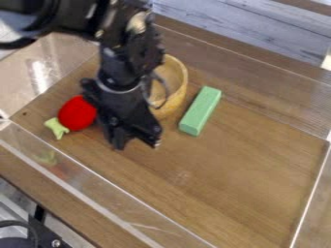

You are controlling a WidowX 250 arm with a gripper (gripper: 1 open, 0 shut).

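Observation:
My dark gripper [119, 136] hangs over the left middle of the wooden tray, blurred, partly covering a wooden bowl [172, 77] behind it. A red round object [77, 113] lies just left of the gripper, with a small pale green piece [56, 127] beside it. A mint green block [200, 110] lies right of the bowl. The fingertips are too blurred to show whether they are apart or together.
The wooden surface [246, 174] is clear to the right and front. A clear rim runs along the front left edge, with dark cables at the lower left corner.

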